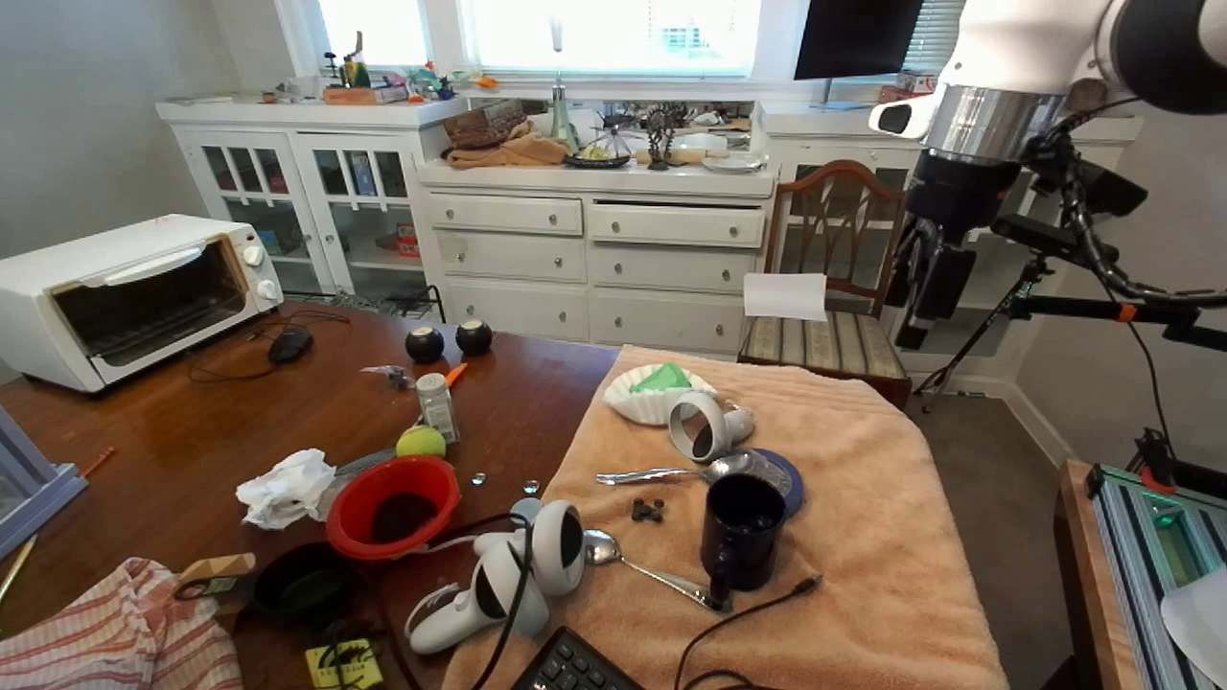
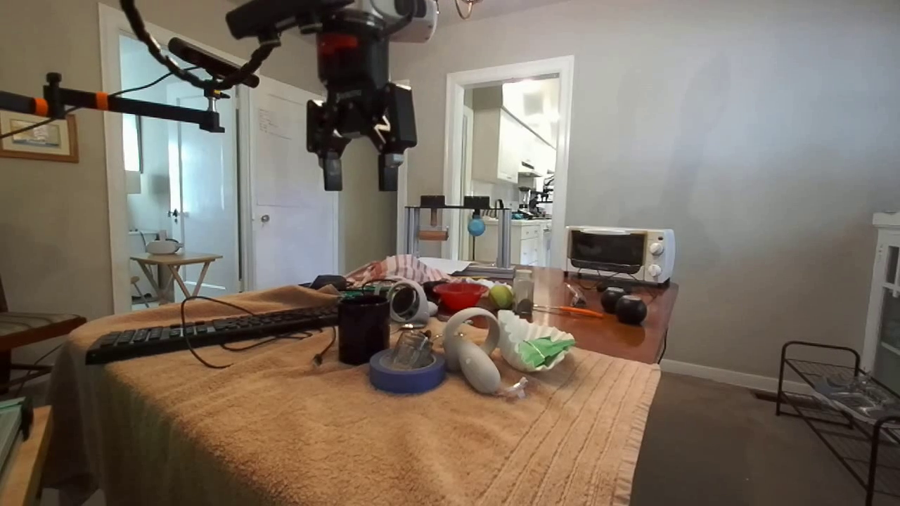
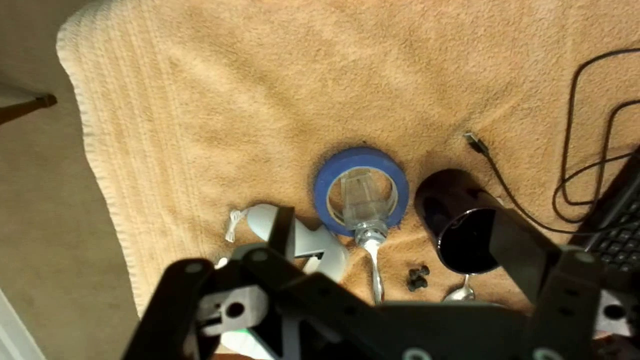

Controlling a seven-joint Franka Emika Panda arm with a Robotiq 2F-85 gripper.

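Note:
High above the right side of the cloth-covered table, my gripper (image 2: 361, 176) stands open with nothing between its fingers. Under it, in the wrist view, a roll of blue tape (image 3: 322, 191) lies flat on the tan towel (image 3: 240, 114). A clear glass-like object (image 3: 363, 204) rests in and across the roll's ring, with a silver handle (image 3: 376, 277) running from it. To their right is a dark mug (image 3: 444, 195). The white controller (image 3: 330, 255) lies to the left, partly hidden by a finger. A small black piece (image 3: 418, 277) and a spoon (image 1: 656, 575) lie near the mug.
A white shell-shaped dish (image 1: 633, 397) holds something green. More controllers (image 1: 506, 586), a red bowl (image 1: 443, 512), a keyboard (image 1: 569, 665) and a loose cable (image 3: 510, 193) crowd the other side. The towel's outer part (image 2: 337, 438) is bare. A toaster oven (image 1: 138, 276) stands far left.

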